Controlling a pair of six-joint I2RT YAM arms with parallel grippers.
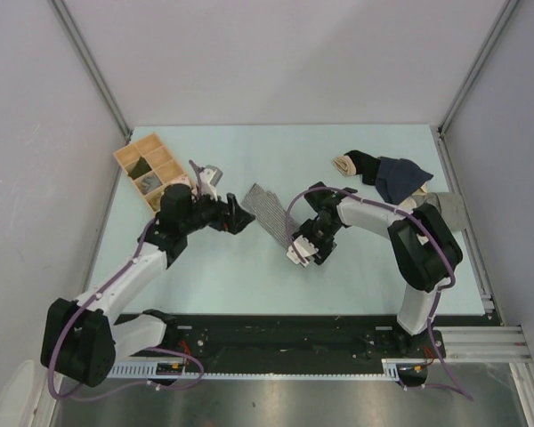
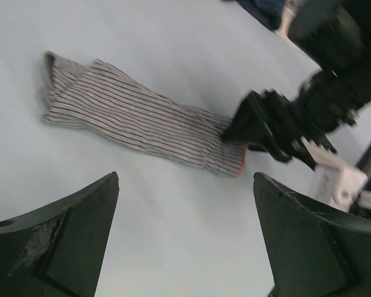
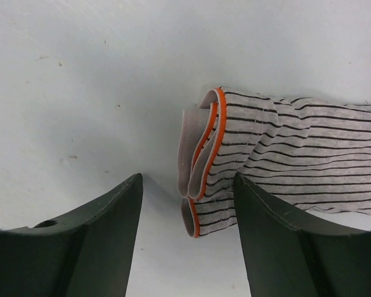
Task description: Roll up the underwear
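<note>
The grey striped underwear (image 1: 270,213) lies as a long folded strip in the middle of the table; in the right wrist view its orange-edged end (image 3: 216,142) is doubled over. My right gripper is at that end, part open, with one fingertip on the striped cloth and the other on the table beside it. My left gripper (image 1: 234,216) stands open to the left of the strip, nothing between its fingers; in the left wrist view the whole strip (image 2: 136,114) lies beyond its fingertips.
A divided wooden box (image 1: 153,153) with cloths sits at the back left. Dark, beige and grey folded garments (image 1: 396,178) lie at the right. The table's back middle and front are clear.
</note>
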